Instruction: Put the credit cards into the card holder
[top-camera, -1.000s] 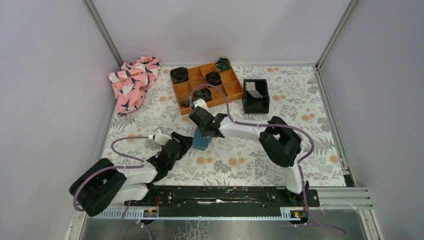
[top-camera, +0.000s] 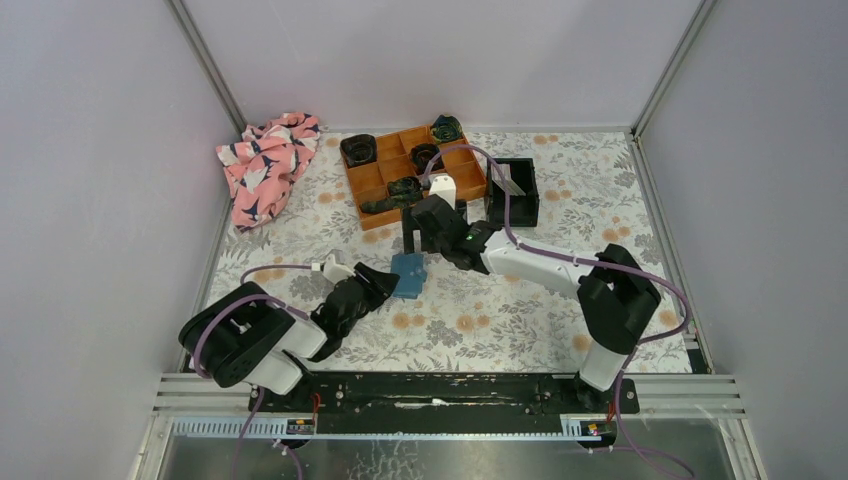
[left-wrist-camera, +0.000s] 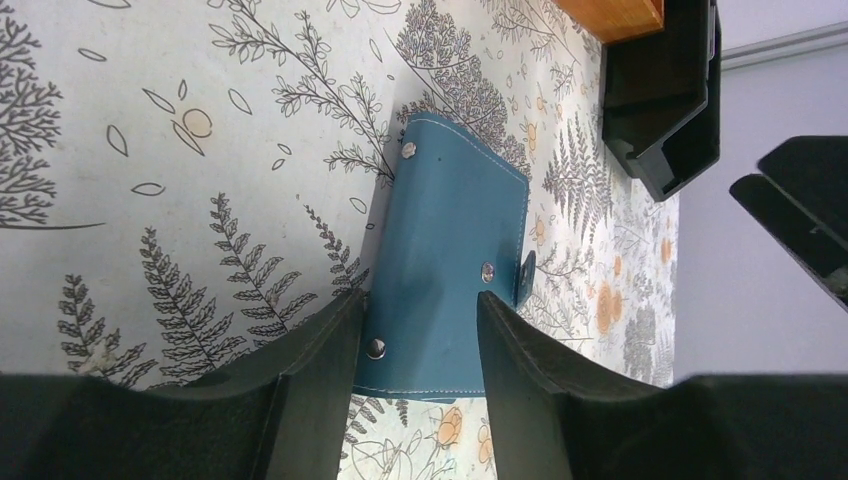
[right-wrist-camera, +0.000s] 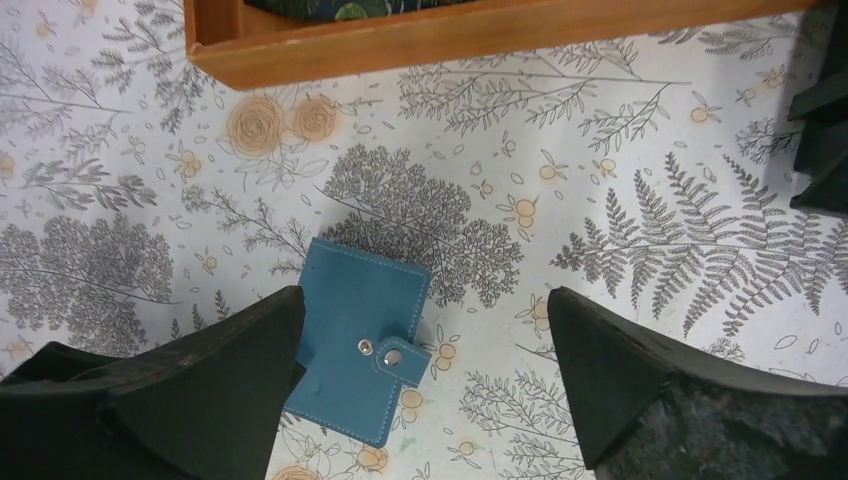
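Observation:
The blue card holder (top-camera: 408, 275) lies on the patterned table, its small snap tab visible in the right wrist view (right-wrist-camera: 405, 362). My left gripper is low at the holder's near end, fingertips apart on either side of it; whether they touch it I cannot tell. My right gripper is open, above and beyond the holder, nothing between its fingers. A black box (top-camera: 512, 205) at the back right has pale flat items inside, likely cards, too small to tell.
A wooden compartment tray (top-camera: 365, 185) with dark bundles stands at the back. A pink patterned cloth (top-camera: 262, 170) lies at the back left. The table's right side and front middle are clear.
My right arm has moved right and toward the back, uncovering the holder in the top view. My left gripper has shifted slightly right, toward the holder.

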